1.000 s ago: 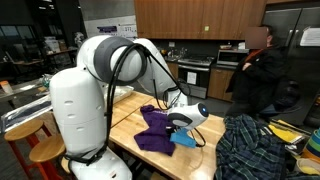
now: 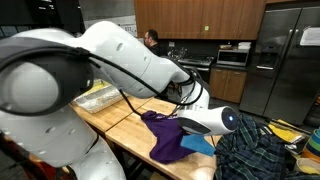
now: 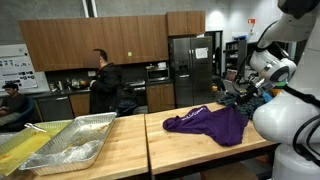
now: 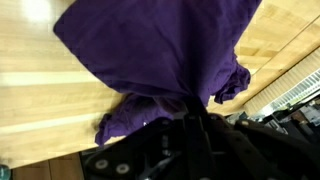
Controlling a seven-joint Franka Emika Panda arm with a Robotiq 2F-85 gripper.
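A dark purple cloth (image 4: 150, 45) lies crumpled over the light wooden table, and in the wrist view its folds gather towards my fingertips. My gripper is shut on a fold of this cloth, though the pinch itself is partly hidden by the dark fingers. From exterior view 2, the cloth (image 3: 205, 122) spreads across the table, with its right end raised beside the arm. The white arm covers part of the cloth (image 2: 172, 138) in exterior view 1, where a blue piece (image 2: 198, 145) shows beneath the wrist.
Foil trays (image 3: 72, 142) stand on the table's far left side. Dark quilted fabric (image 2: 250, 150) is heaped right of the table, near yellow items (image 2: 288, 133). A person in black (image 3: 105, 82) stands behind the table. Bare wood (image 3: 120, 150) shows between trays and cloth.
The arm has swung closer to exterior view 1's camera, and its wrist has shifted right. The blue piece moved right with it. The person has walked from right to left behind the table.
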